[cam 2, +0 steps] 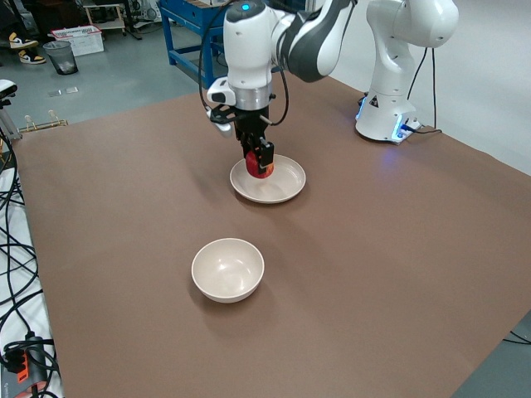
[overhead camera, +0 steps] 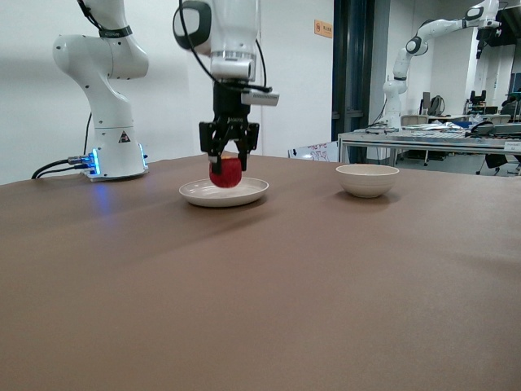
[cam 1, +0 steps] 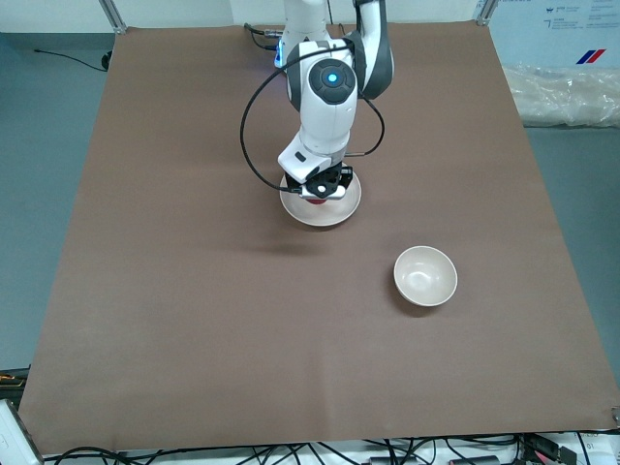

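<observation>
The black gripper [overhead camera: 229, 151] of the white arm hangs over a white plate [overhead camera: 203, 193], its fingers shut on a red apple [overhead camera: 225, 173] just above or at the plate's surface; whether the apple touches the plate is unclear. In the camera left view the gripper [cam 1: 321, 184] hides most of the apple, with the plate [cam 1: 341, 211] showing around it. In the camera right view the apple [cam 2: 255, 167] shows at the gripper's tips over the plate [cam 2: 289, 184]. A white bowl [cam 1: 425, 276] sits empty to the front right of the plate in the camera left view, and to its front left in the camera right view.
The brown table [cam 1: 194, 310] is clear apart from plate and bowl. The arm's base [overhead camera: 114, 147] stands at the back edge, with cables beside it. Cables and equipment lie beyond the table's edge in the camera left view.
</observation>
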